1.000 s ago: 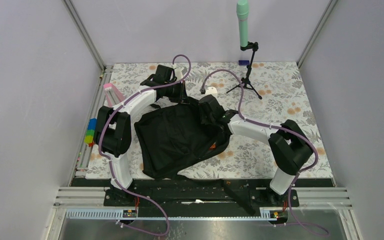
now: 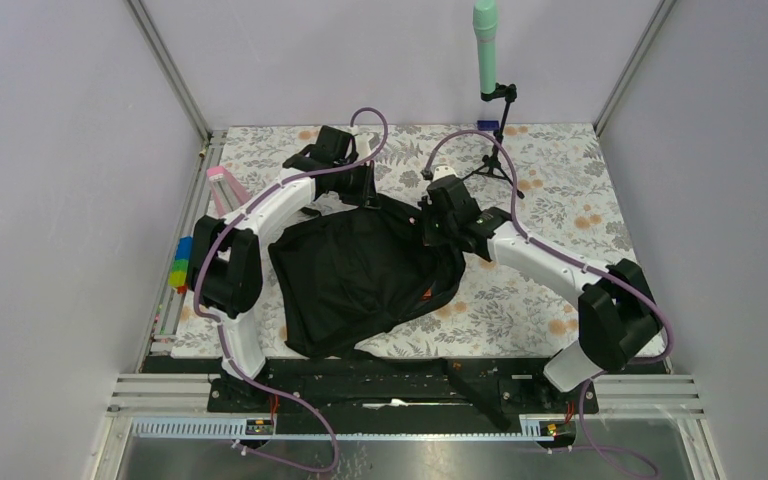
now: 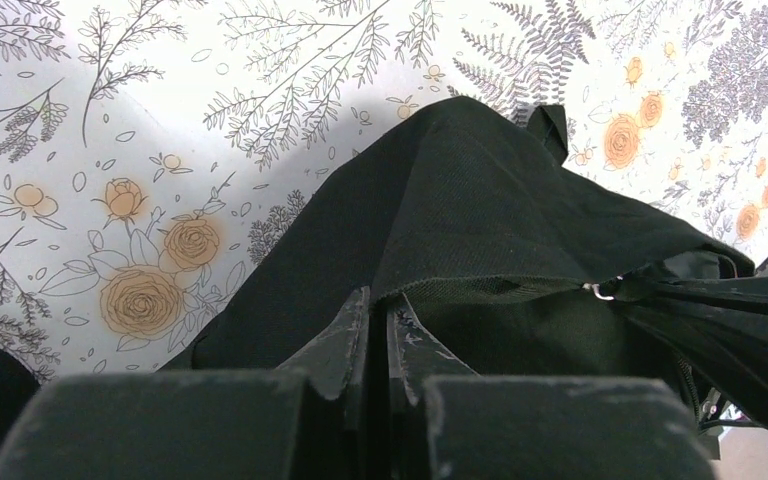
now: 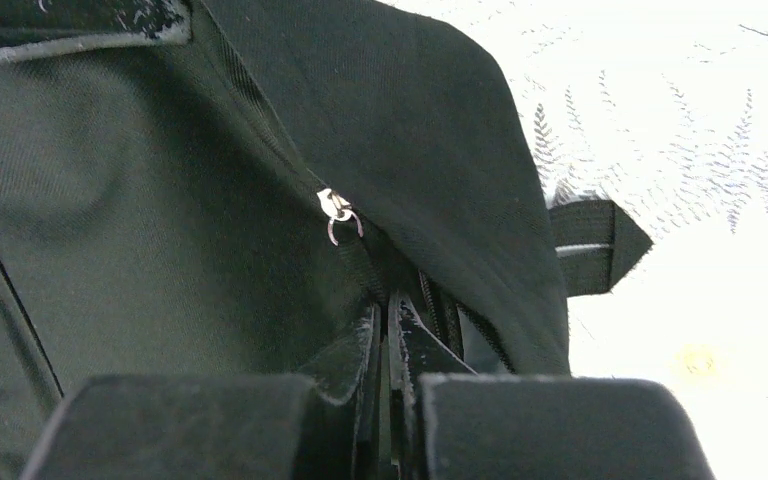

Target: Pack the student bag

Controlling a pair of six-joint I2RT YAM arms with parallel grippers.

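The black bag [image 2: 345,285] lies open on the floral table. My left gripper is shut on the edge of the bag's opening near its upper corner. My right gripper is shut at the zipper's fabric pull tab, which hangs from the metal slider [image 4: 335,205] under the fold of the top edge. In the top view it is right of the left one, over the bag's upper right part; in the left wrist view it reaches in from the right. A small orange item [image 2: 426,294] shows in the bag's lower right.
A mint green cylinder [image 2: 486,45] on a black tripod stands at the back right. A pink object [image 2: 225,190] and colored blocks [image 2: 180,262] sit at the left edge. The table's right side is clear.
My right gripper has moved right and slightly down in the top view along the bag's opening. The left arm is almost unchanged.
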